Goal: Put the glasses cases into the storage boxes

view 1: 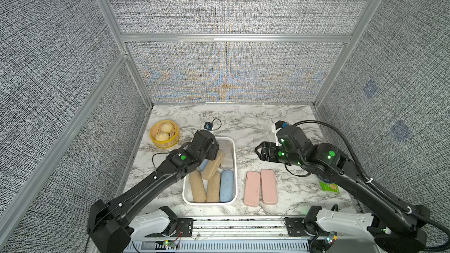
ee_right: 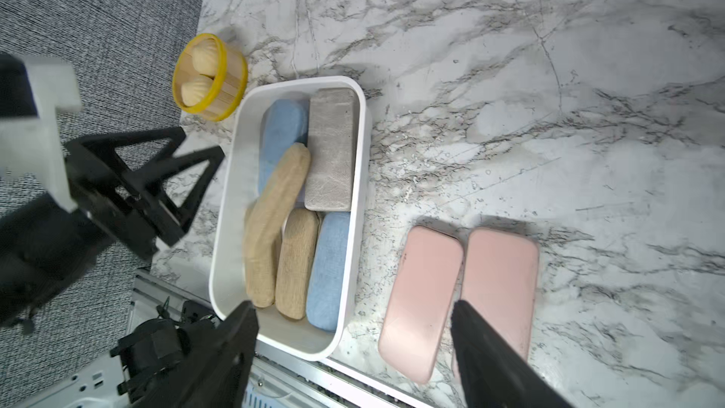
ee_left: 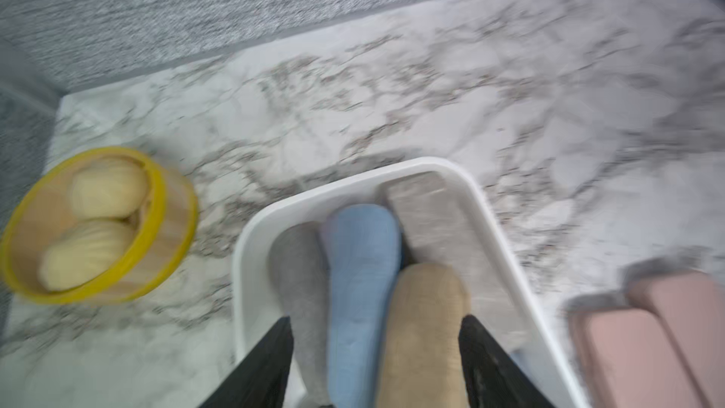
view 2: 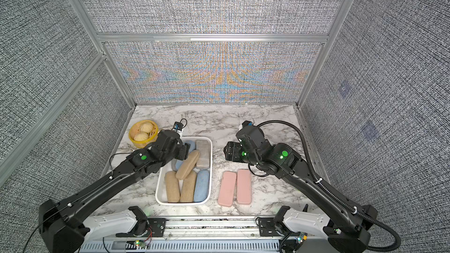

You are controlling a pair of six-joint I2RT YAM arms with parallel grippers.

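A white storage box [view 2: 210, 168] holds several soft glasses cases: tan [ee_right: 296, 257], blue [ee_right: 328, 272] and grey [ee_right: 330, 151], one tan case lying across others. Two pink lids or cases [view 2: 227, 187] [view 2: 243, 185] lie side by side on the table, right of the box. My left gripper hangs over the box, its fingers apart; whether anything is between them is unclear, as the tan case shows below. My right gripper stands above the table behind the pink pieces, open with nothing between its fingers.
A yellow steamer [view 1: 164, 142] with buns sits left of the box at the back. A green packet [view 1: 329, 187] lies at the right, partly behind my right arm. The marble table's back and middle right are clear. Enclosure walls surround the table.
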